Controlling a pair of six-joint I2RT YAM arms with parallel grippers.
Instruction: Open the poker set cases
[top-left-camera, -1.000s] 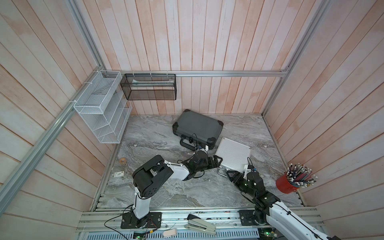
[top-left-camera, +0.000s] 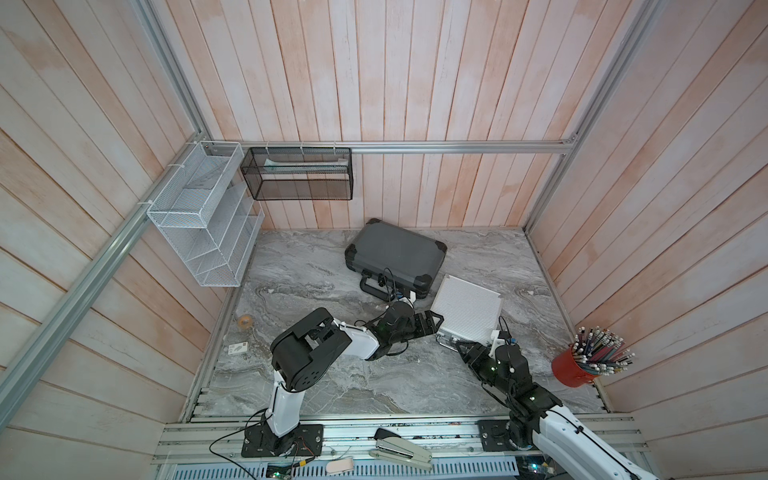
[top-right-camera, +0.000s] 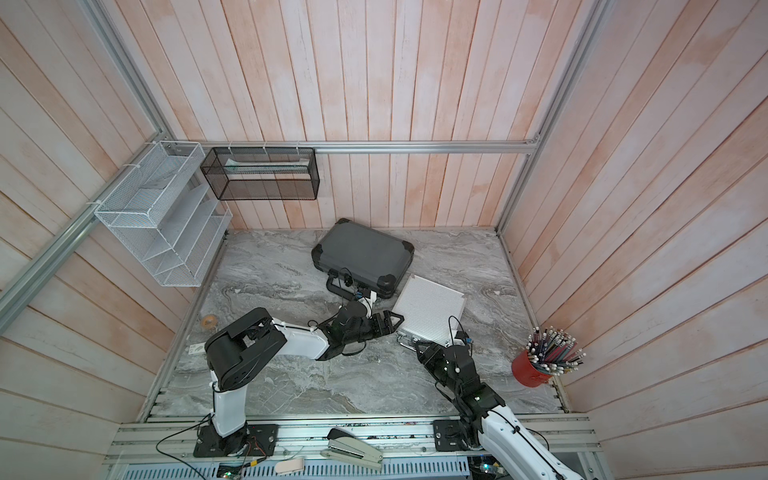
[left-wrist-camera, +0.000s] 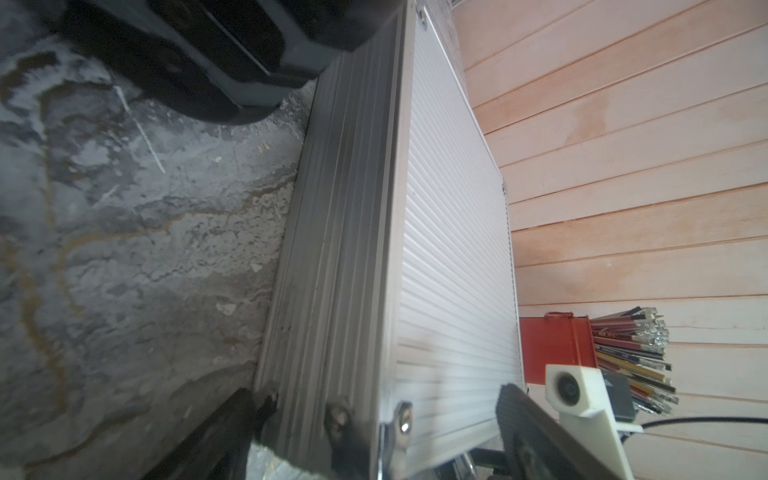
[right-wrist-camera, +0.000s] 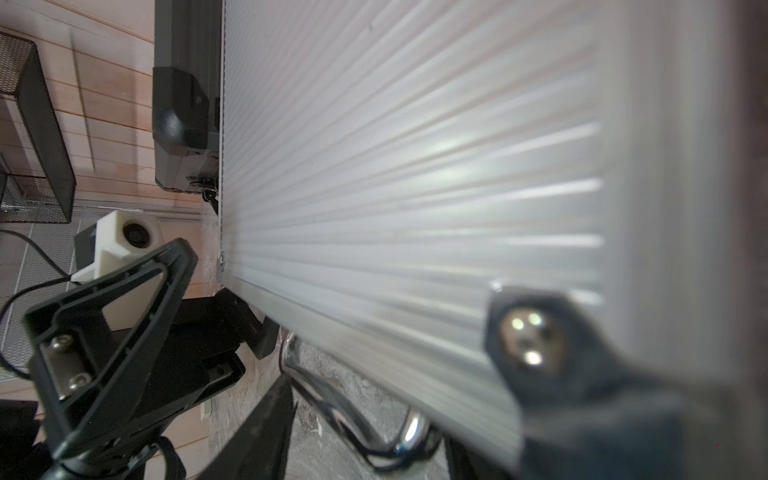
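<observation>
A silver ribbed case (top-left-camera: 466, 308) lies flat, its chrome handle (right-wrist-camera: 344, 408) toward the front. A dark grey case (top-left-camera: 396, 252) lies behind it, handle toward me. My left gripper (top-left-camera: 432, 324) is at the silver case's front left side, part open; in the left wrist view its fingers flank the case's corner fittings. My right gripper (top-left-camera: 464, 349) sits low at the front edge, around the handle area; its fingers are largely cut off in the right wrist view, so what lies between them is unclear.
A red bucket of pencils (top-left-camera: 572, 366) stands at the right. White wire shelves (top-left-camera: 204, 240) and a black mesh basket (top-left-camera: 296, 188) hang on the walls. The back right and front middle of the table are clear.
My left arm has shifted very slightly over the last second. Both cases look unmoved, and the right gripper is almost still.
</observation>
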